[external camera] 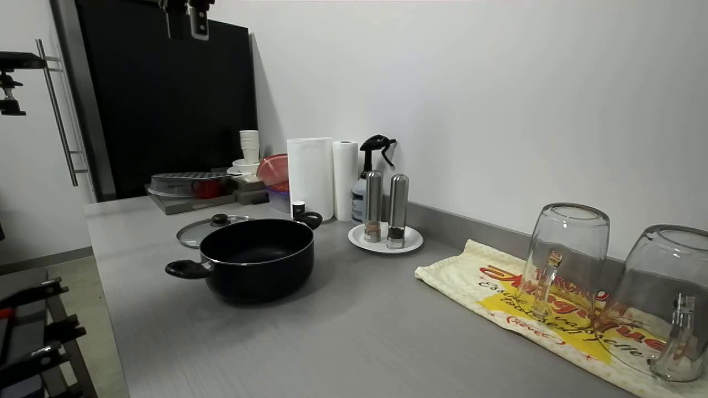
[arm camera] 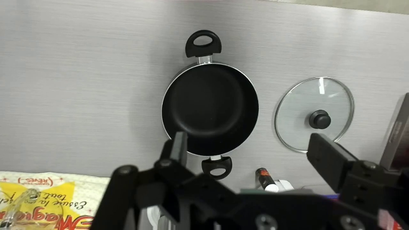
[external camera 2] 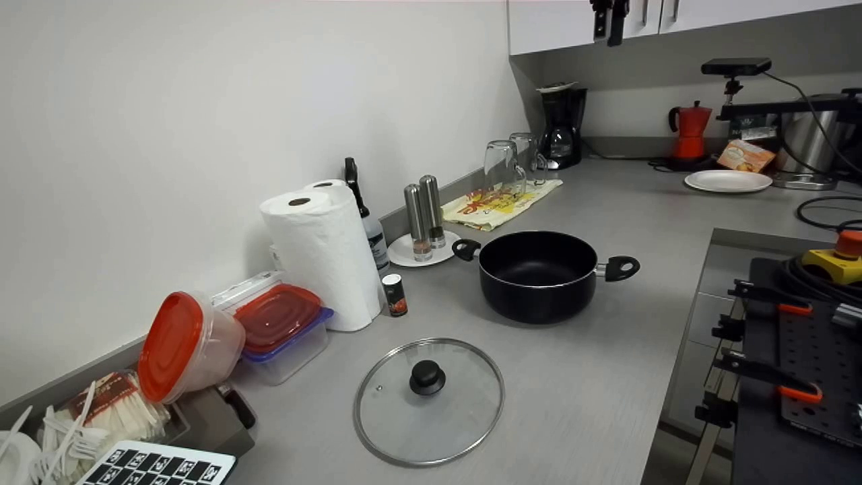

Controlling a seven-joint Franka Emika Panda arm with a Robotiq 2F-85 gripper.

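High above the counter, my gripper is open, its two fingers wide apart and nothing between them. Only its fingertips show at the top of exterior view 1 and exterior view 2. A black two-handled pot (external camera 2: pixel 538 277) stands empty and uncovered on the grey counter. Beside it, apart from the pot, the round glass lid (external camera 2: pixel 428 436) lies flat with its black knob (external camera 2: pixel 427 376) upward. In the wrist view the pot (arm camera: pixel 209 107) is central, and the lid (arm camera: pixel 299 103) is to its right, its lower edge close to the right finger in the picture.
A small spice jar (external camera 2: pixel 394 295), paper towel rolls (external camera 2: pixel 323 250) and two grinders on a white plate (external camera: pixel 357 237) line the wall side. Upturned glass mugs (external camera: pixel 564 265) stand on a printed towel (external camera: pixel 458 272). Counter in front of the pot is clear.
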